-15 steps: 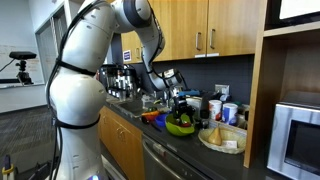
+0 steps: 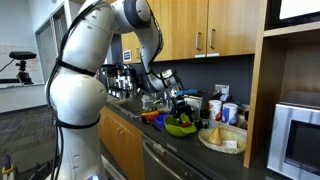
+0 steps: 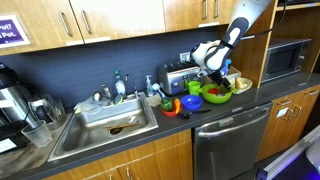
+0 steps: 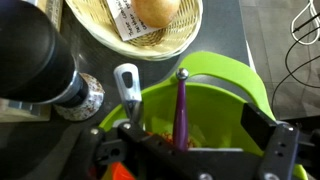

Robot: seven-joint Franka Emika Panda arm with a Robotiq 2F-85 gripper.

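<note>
My gripper is open over a green bowl [image 4: 222, 72], its dark fingers [image 4: 262, 128] standing apart. Between them in the wrist view rises a slim purple handle [image 4: 181, 112] with a metal tip, untouched as far as shows. A grey handle [image 4: 128, 82] with a hole in its end stands beside the left finger. Something red-orange [image 4: 122, 172] lies in the bowl, partly hidden by the gripper. From outside, the green bowl [image 2: 177, 130] sits on the dark counter, with the arm reaching down to it.
A wicker basket [image 2: 231, 147] with bread-like items stands beside the bowl. A dark cylindrical container [image 4: 32, 52] is close on the left in the wrist view. Cups [image 2: 229, 113] line the wall behind. The sink [image 3: 108, 123] lies farther along the counter.
The wrist end of my arm has stayed above the green bowl. The bowl, basket and cups appear unmoved.
</note>
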